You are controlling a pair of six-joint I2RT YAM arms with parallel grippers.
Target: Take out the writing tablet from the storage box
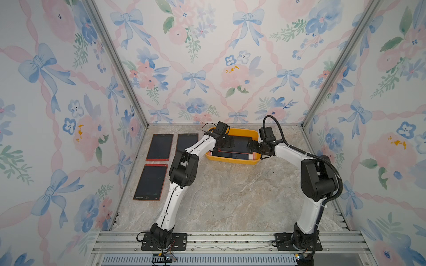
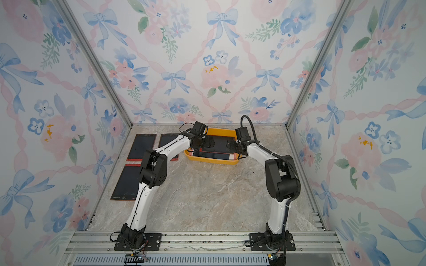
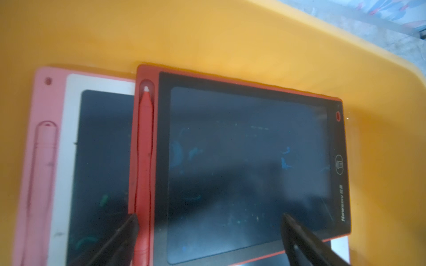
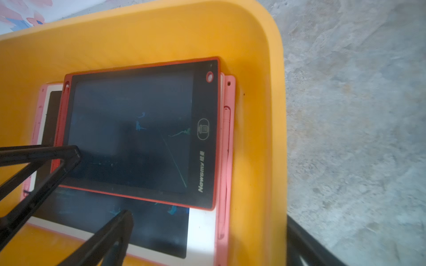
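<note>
Inside the yellow storage box (image 1: 233, 160) lies a red-edged black writing tablet (image 3: 248, 164), on top of a larger pink-and-white tablet (image 4: 202, 230) that shows past its edges. My left gripper is open above the red-edged tablet, one finger over its pen side and the other near its lower edge. Its fingers hold nothing. At the box's right end, my right gripper is open too, one finger inside the box and the other outside, with the right wall (image 4: 277, 177) between and apparently ungripped.
Several red-edged tablets lie on the table left of the box, one at the front left (image 1: 150, 181), one at the back left (image 1: 159, 147), one beside the left arm (image 1: 185, 141). The table (image 1: 230, 195) in front is bare.
</note>
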